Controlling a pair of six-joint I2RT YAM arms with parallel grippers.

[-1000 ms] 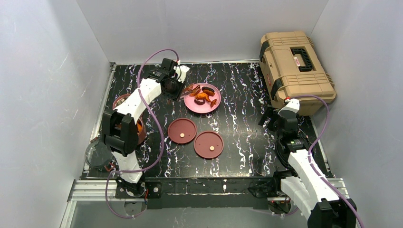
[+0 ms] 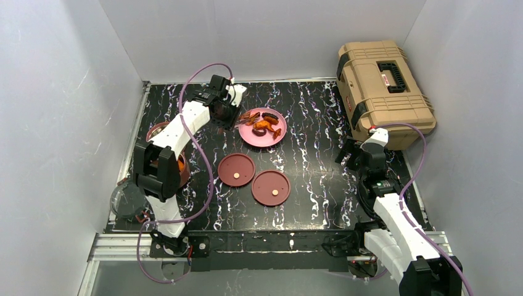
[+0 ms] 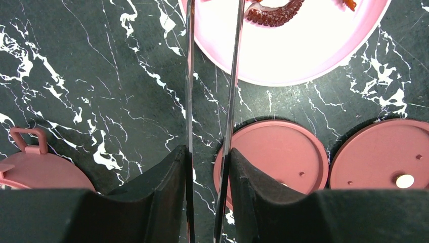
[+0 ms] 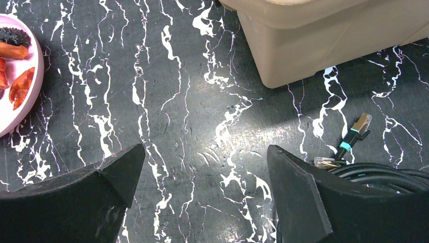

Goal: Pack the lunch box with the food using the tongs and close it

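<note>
My left gripper (image 2: 235,119) is shut on a pair of metal tongs (image 3: 189,96), whose two long arms run forward between its fingers. The tongs reach over the left side of a round pink plate (image 2: 262,141); their tips lie outside the left wrist view. Grilled meat and sausage pieces (image 2: 264,125) lie on the plate. I cannot tell whether the tongs pinch a piece. On the left, a reddish pot (image 2: 184,175) with food inside is partly hidden by my left arm. My right gripper stands open and empty over bare table at the right.
Two round reddish lids (image 2: 237,169) (image 2: 271,188) lie below the plate. A clear glass lid (image 2: 127,199) lies at the far left. The tan case (image 2: 387,92) fills the back right, and black cables (image 4: 387,174) lie beside my right gripper. The table's centre right is clear.
The right arm has stayed still.
</note>
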